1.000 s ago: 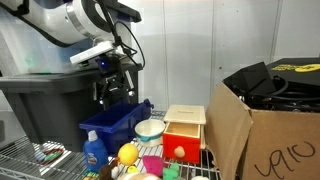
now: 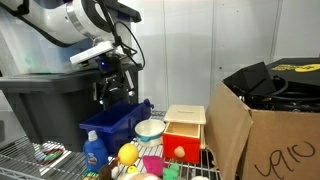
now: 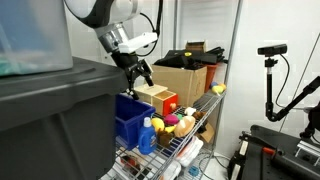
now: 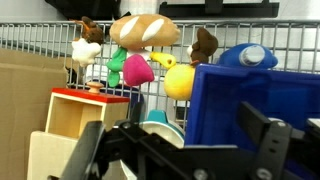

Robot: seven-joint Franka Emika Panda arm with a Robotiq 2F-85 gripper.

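Observation:
My gripper [image 2: 116, 98] hangs above the blue bin [image 2: 112, 130], its fingers spread apart with nothing visible between them. In the wrist view the dark fingers [image 4: 92, 145] stand wide at the bottom, over the bin's side and a pale bowl [image 4: 158, 122]. Beside the bin in the first exterior view are that white bowl [image 2: 150, 129] and a red-orange wooden box [image 2: 183, 140] with a pale top. A blue bottle [image 2: 95, 150] stands in front of the bin. Nearer are a yellow ball [image 2: 128, 153], a pink toy [image 2: 153, 164] and a green toy [image 2: 170, 173].
A wire rack [image 4: 285, 38] carries a bread-like toy [image 4: 145, 31] and a brown toy [image 4: 203, 45]. A large dark tub [image 2: 60, 105] flanks the bin on the left; a cardboard box [image 2: 265, 140] stands to the right. Open air surrounds the gripper above the bin.

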